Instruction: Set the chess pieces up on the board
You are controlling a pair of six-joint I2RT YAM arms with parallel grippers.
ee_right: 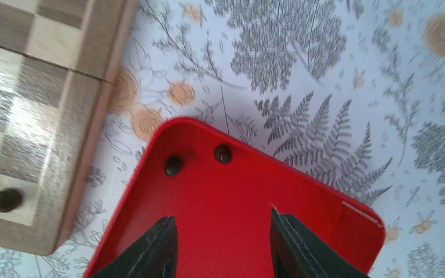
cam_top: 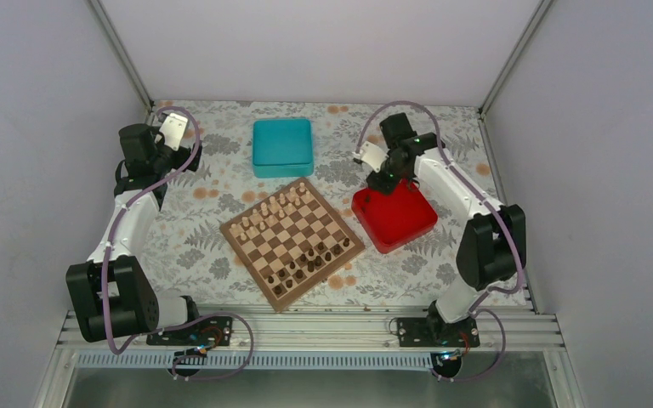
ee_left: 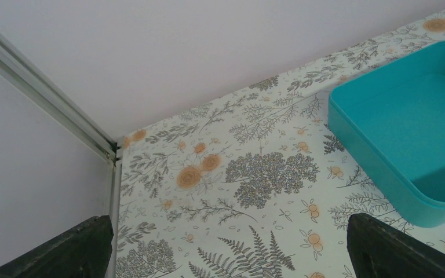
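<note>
The wooden chess board [cam_top: 310,223] lies turned at an angle mid-table. Several light pieces [cam_top: 264,209] stand along its far-left side and several dark pieces [cam_top: 310,265] along its near-right side. Two dark pieces are inside the red bin: one dark piece [ee_right: 174,165] near its corner, another dark piece [ee_right: 223,153] by the wall. Over this bin my right gripper hangs open, its fingers empty and apart from both pieces. My left gripper is at the far left, fingers wide apart, only patterned table showing between them.
The red bin [cam_top: 400,228] stands just right of the board. Behind the board is a teal bin [cam_top: 282,149], which looks empty. Table room is free at the back right and left of the board.
</note>
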